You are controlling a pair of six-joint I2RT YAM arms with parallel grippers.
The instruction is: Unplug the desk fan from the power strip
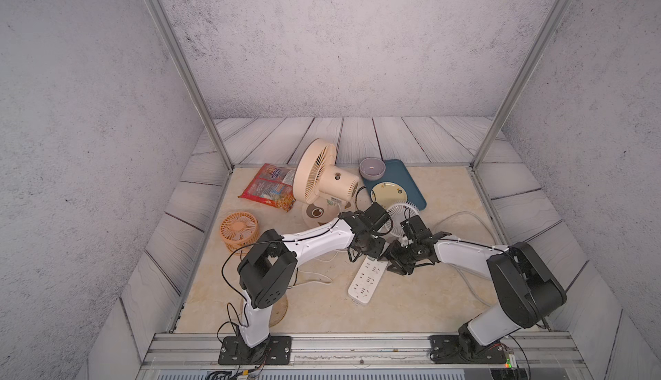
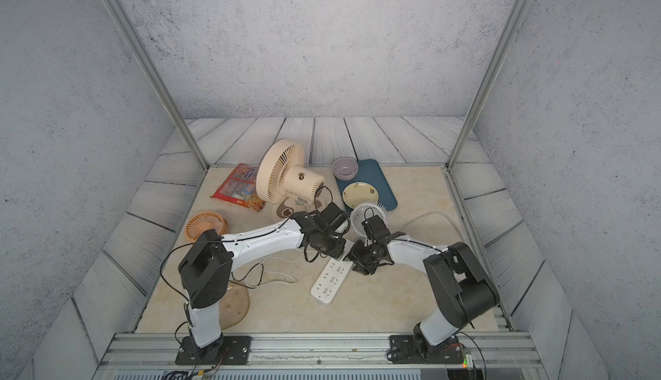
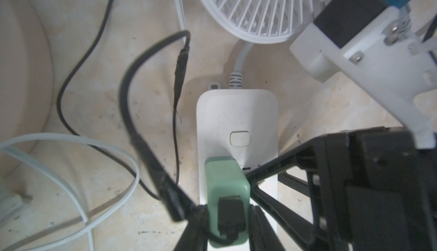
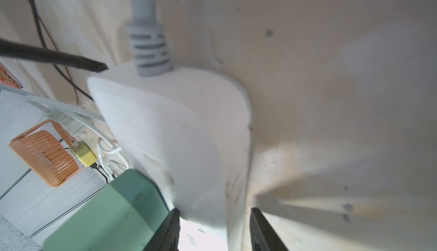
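Note:
A white power strip (image 1: 365,283) lies front centre, with a green plug (image 3: 225,178) on it and a white cable at its head. My left gripper has a finger either side of the plug; whether it grips is unclear. My right gripper is shut on the strip's end (image 4: 191,128) beside the green plug. A small white fan (image 2: 369,214) stands just behind; a large cream fan (image 2: 279,166) is at back left. Which cable serves which fan is unclear.
An orange fan (image 1: 239,227) and snack bag (image 1: 268,187) are at left. A blue tray (image 1: 406,173) holds a bowl (image 1: 371,166) and plate (image 1: 389,194) at the back. Loose cables lie around the strip. The front right is fairly clear.

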